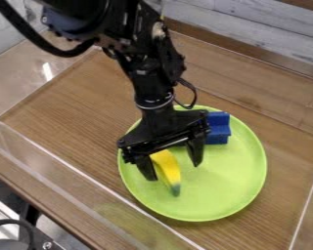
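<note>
My black gripper (172, 162) is low over the green plate (238, 186), its two fingers apart. A yellow banana-like object (167, 171) lies on the plate between and just below the fingers; whether they touch it is unclear. Behind the gripper, on the plate's right rear part, sits a blue block (218, 128), partly hidden by the gripper.
The wooden table (67, 117) is clear to the left and behind the plate. A transparent edge strip runs along the front left, with cables below it. A pale plank wall stands at the back.
</note>
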